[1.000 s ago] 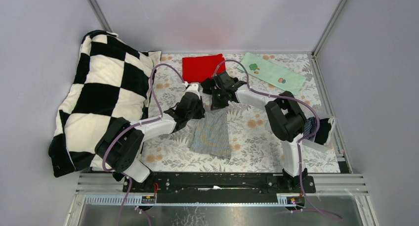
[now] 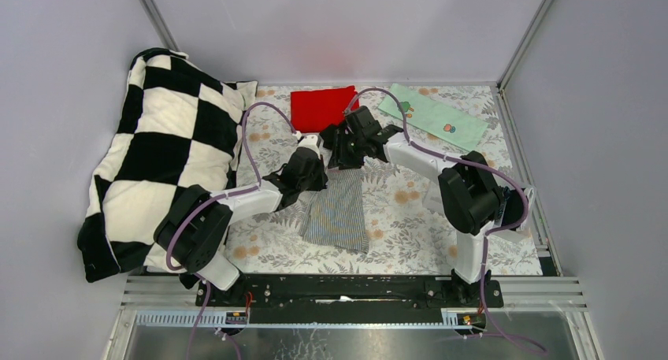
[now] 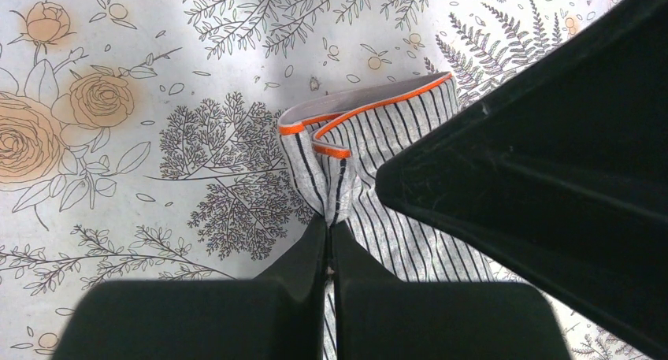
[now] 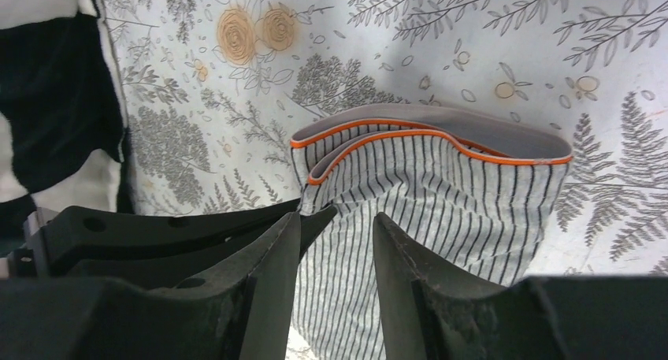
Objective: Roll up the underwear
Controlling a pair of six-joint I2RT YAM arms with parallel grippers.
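The grey-and-black striped underwear (image 2: pixel 337 218) lies on the floral cloth, its orange-trimmed far edge folded over and still loose, as the right wrist view shows. My left gripper is shut on the underwear, pinching a small gathered fold near the left end of that edge. Over the same edge, my right gripper hangs open, with nothing held between its fingers. In the top view, both grippers are close together at the far end of the garment, and the arms hide part of it.
A black-and-white checkered blanket (image 2: pixel 161 159) covers the left side. Behind the arms lie a red cloth (image 2: pixel 319 108) and a green cloth (image 2: pixel 433 117). At the right edge, a white container (image 2: pixel 512 234) is partly covered by the right arm. Floral cloth (image 2: pixel 410 234) lies bare right of the underwear.
My right gripper has shifted slightly and its fingers look wider apart, while the right elbow has swung outward to the right. The left arm and the underwear look nearly unchanged.
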